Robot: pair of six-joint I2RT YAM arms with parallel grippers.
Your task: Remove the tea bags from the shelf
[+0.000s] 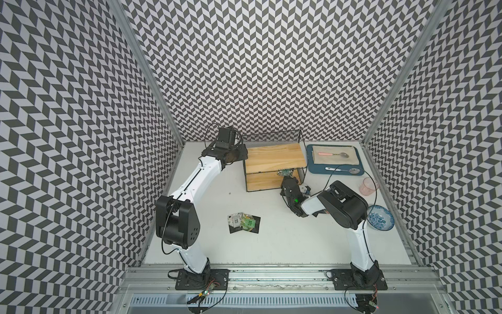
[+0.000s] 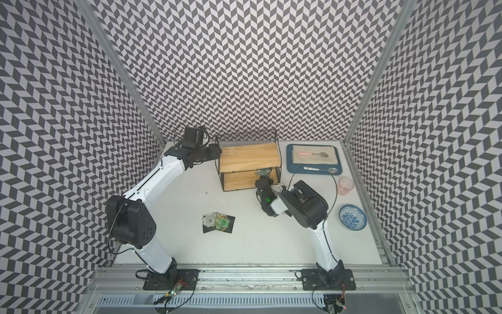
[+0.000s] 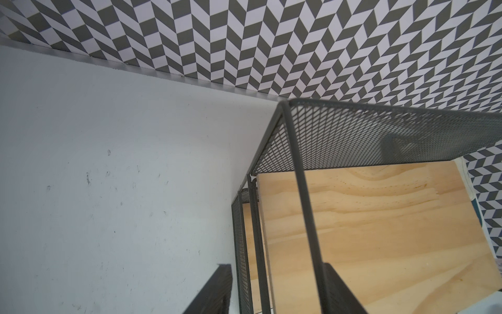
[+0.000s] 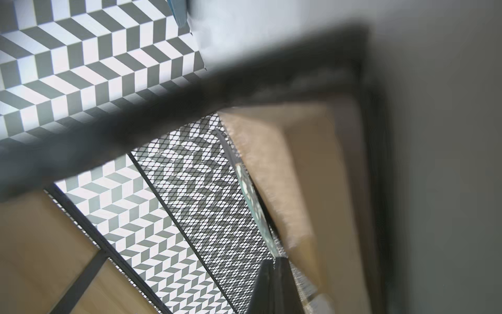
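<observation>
The two-tier wood and black mesh shelf [image 1: 272, 156] stands at mid back. A green patterned tea bag [image 1: 283, 172] is in the lower tier at the right; in the right wrist view it [image 4: 253, 204] appears edge-on at my right gripper, which is shut, the bag's near edge pinched between its fingertips. My left gripper hangs over the shelf's upper left corner, fingers apart, with no held object visible. Several tea bags [image 1: 243, 222] lie in a pile on the table at front centre.
A blue tray [image 1: 334, 170] with spoons is at back right. A pink cup [image 1: 367, 186] and a blue patterned bowl [image 1: 380, 217] stand along the right side. The table left of the shelf is clear.
</observation>
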